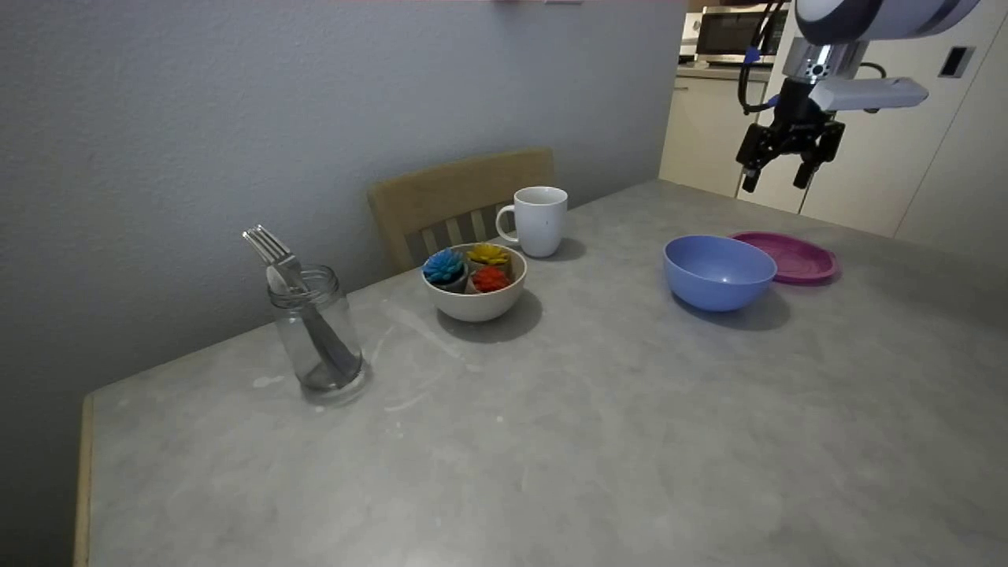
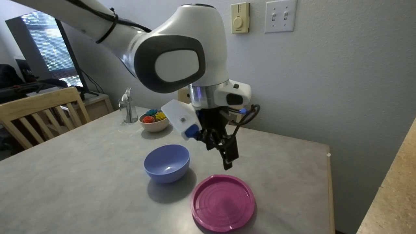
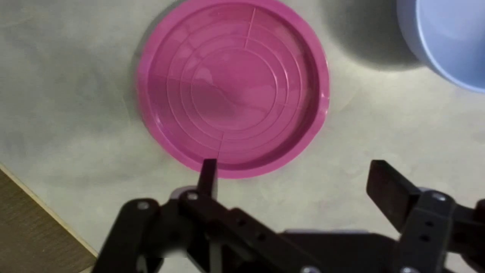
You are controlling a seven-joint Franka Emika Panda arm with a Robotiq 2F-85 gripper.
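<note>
My gripper is open and empty, its black fingers wide apart above the table. In the wrist view a pink lid [image 3: 234, 91] lies flat beyond the fingertips, its near rim close to the left finger in the picture. Part of a blue bowl [image 3: 454, 41] shows at that view's top right corner. Exterior view 2 has the blue bowl [image 2: 166, 163] upright and empty, to the left of the pink lid [image 2: 223, 202], with the gripper [image 2: 218, 158] above and behind the lid. From exterior view 1 the gripper [image 1: 775, 181] hangs above the bowl and lid.
A white mug [image 1: 540, 222], a cream bowl [image 1: 477, 302] of colourful succulents and a glass jar [image 1: 321, 345] with cutlery stand along the wall side. A wooden chair [image 1: 463, 194] is behind them. The table's front [image 1: 586, 453] is clear.
</note>
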